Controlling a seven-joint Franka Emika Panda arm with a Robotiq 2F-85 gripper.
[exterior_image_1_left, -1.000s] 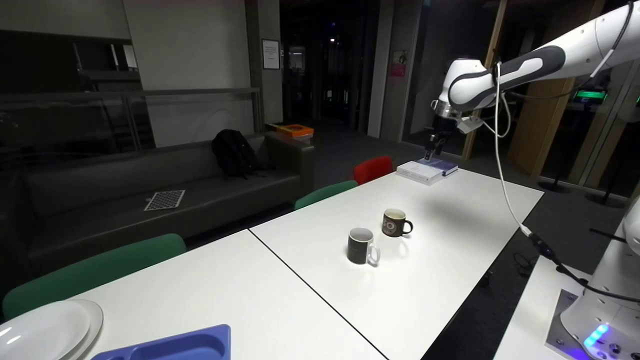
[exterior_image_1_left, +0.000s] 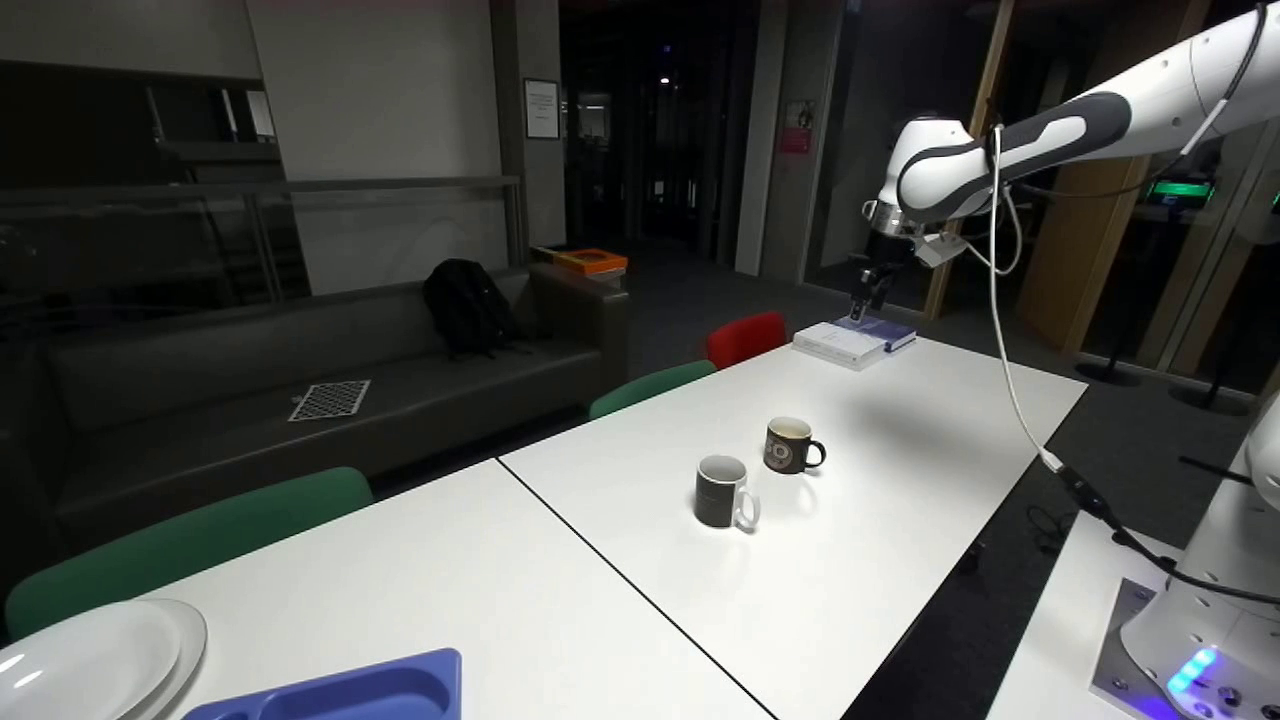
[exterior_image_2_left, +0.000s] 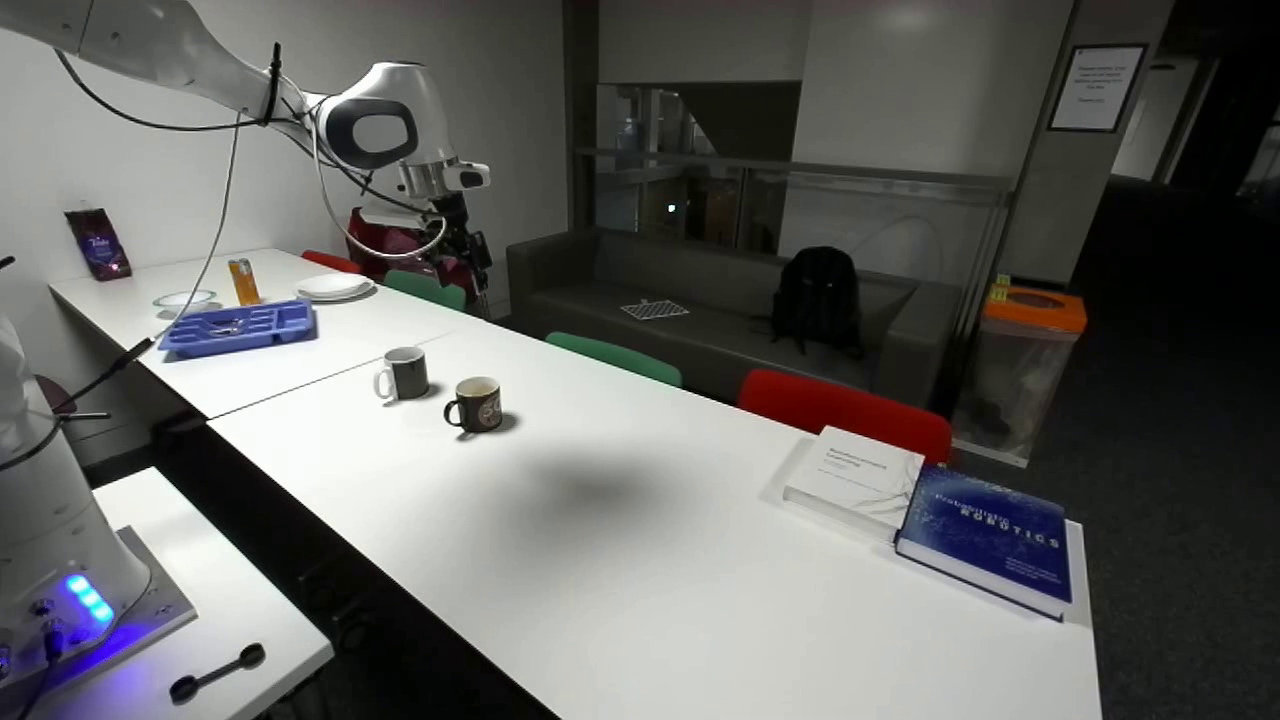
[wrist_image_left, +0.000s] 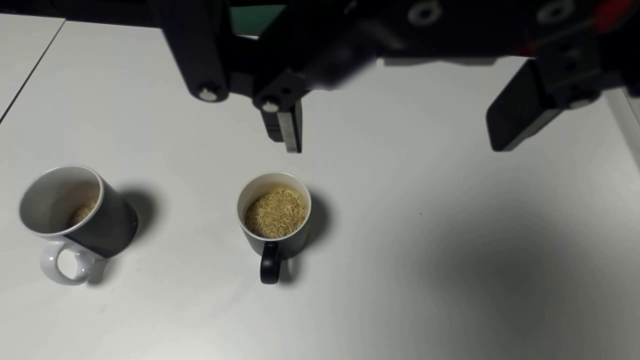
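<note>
Two mugs stand upright on the white table. The black-handled mug (wrist_image_left: 293, 245) holds a pale, grain-like filling close to its rim in the wrist view. To its left, the grey mug with a white handle (wrist_image_left: 111, 228) shows some of the same filling deep inside. My gripper is open, its fingers wide apart with nothing between them. It hangs well above the table, clear of both mugs. In the first exterior view the dark mug (exterior_image_1_left: 786, 450) sits just beyond the grey mug (exterior_image_1_left: 717, 498).
Two books, one white (exterior_image_2_left: 849, 472) and one blue (exterior_image_2_left: 986, 534), lie at the table's far end. On the other end are a blue tray (exterior_image_2_left: 258, 343) and white plates (exterior_image_2_left: 335, 286). Chairs line the sofa side. The table between mugs and books is clear.
</note>
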